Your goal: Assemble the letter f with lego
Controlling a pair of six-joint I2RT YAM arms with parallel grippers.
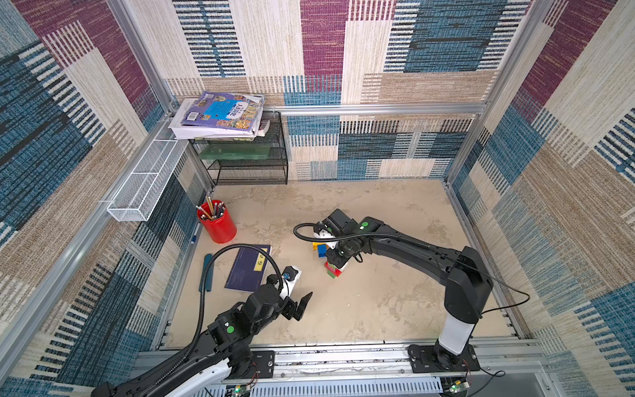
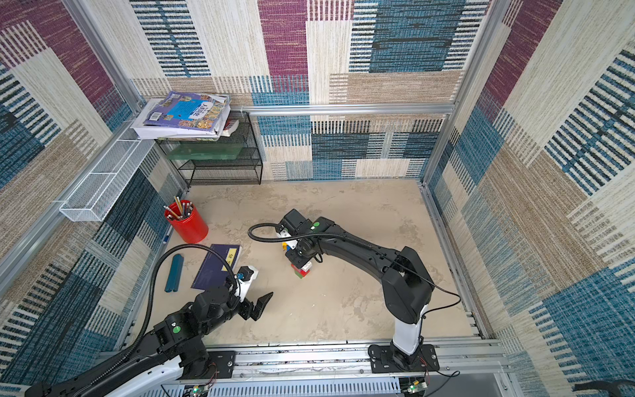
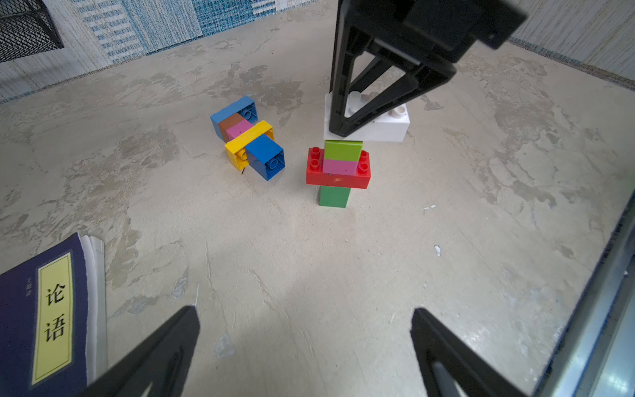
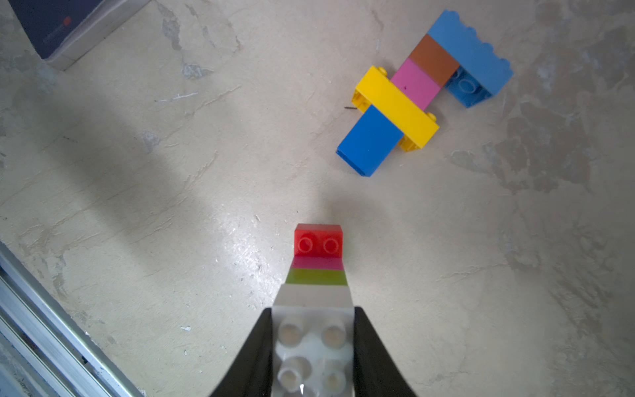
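A brick stack stands on the table, seen side-on in the left wrist view: green (image 3: pixel 334 197), red (image 3: pixel 337 177), pink (image 3: pixel 340 168), lime (image 3: pixel 342 149) and a white brick (image 3: pixel 390 125) on top. My right gripper is shut on that white brick from above. A second assembly of yellow (image 4: pixel 395 106), dark blue (image 4: pixel 370 139), pink, brown and light blue (image 4: pixel 468 49) bricks lies beside the stack. My left gripper (image 1: pixel 297 305) is open and empty, low over the near-left of the table, facing the stack.
A navy book (image 1: pixel 241 268), a teal case (image 2: pixel 173 272) and a red pen cup (image 1: pixel 218 225) stand or lie at the left. A wire rack with papers is at the back left. The table's right and front middle are clear.
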